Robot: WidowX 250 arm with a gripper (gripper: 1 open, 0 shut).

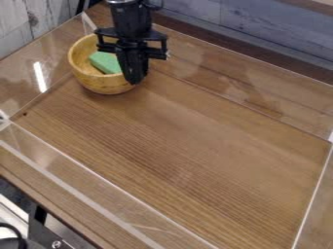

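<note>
The black robot gripper [130, 68] has its tip low over the right part of a yellow bowl [86, 77] at the upper left of the camera view. A green block [105, 61] lies in the bowl, partly hidden by the gripper. Whether the fingers are touching the block, and how they stand, is too small and dark to tell.
A wide bare wooden surface [196, 156] fills the middle and front. Light walls border it at the back and left, and a black cable lies at the lower left corner.
</note>
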